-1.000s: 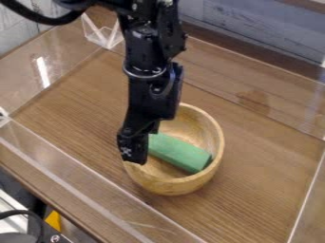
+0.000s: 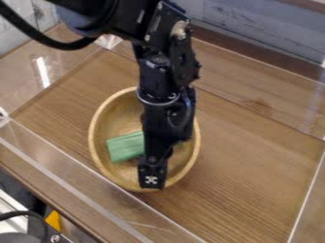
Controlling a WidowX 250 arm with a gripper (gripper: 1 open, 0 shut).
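The black gripper (image 2: pixel 164 159) is lowered over a wooden bowl (image 2: pixel 106 123) near the middle of the table, its open fingers reaching into the bowl's right part. A green block (image 2: pixel 125 146) lies in the left part of the bowl, beside the gripper and partly hidden behind it.
Bare wooden table (image 2: pixel 254 161) spreads to the right of the bowl and to its upper left. A white wall runs along the back. A small yellow object (image 2: pixel 53 220) and a black cable show at the bottom left.
The bowl has shifted left, with the green block now at the gripper's left instead of its right. The gripper has moved right and down.
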